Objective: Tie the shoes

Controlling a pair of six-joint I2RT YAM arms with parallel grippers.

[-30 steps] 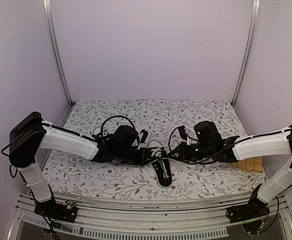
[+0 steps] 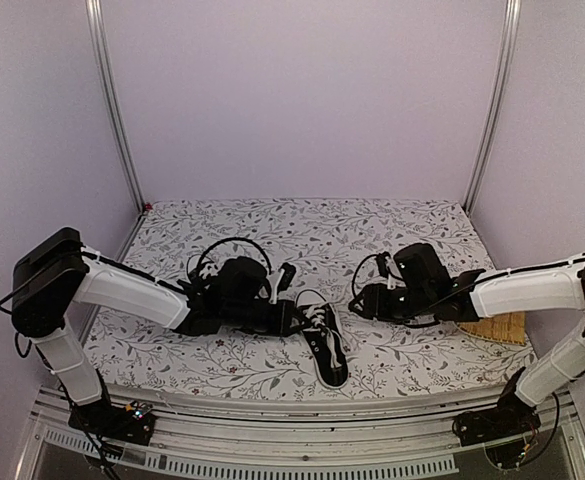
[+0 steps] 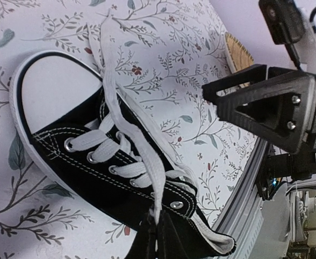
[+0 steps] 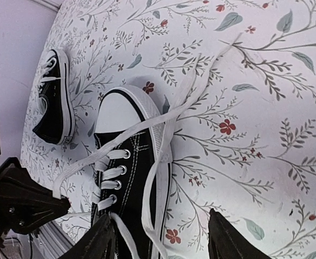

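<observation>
A black canvas shoe with white toe cap (image 2: 327, 350) lies on the floral cloth, its laces loose. In the left wrist view one white lace (image 3: 147, 156) crosses over the shoe (image 3: 93, 172) and runs into the tips of my left gripper, which is shut on it. The right wrist view shows this left gripper at the shoe's left side. My right gripper is open, its fingers (image 4: 222, 240) apart and holding nothing. Another lace strand (image 4: 149, 199) trails along the shoe's right side. From above, the right gripper (image 2: 357, 308) hovers right of the shoe.
A second black shoe (image 4: 60, 100) stands farther left, partly behind my left arm from above. A woven tan item (image 2: 497, 328) lies at the right edge under the right arm. The cloth (image 2: 302, 225) is clear at the back.
The right gripper is now slightly farther right than a second ago. The shoe has shifted slightly toward the front. The left arm barely moved.
</observation>
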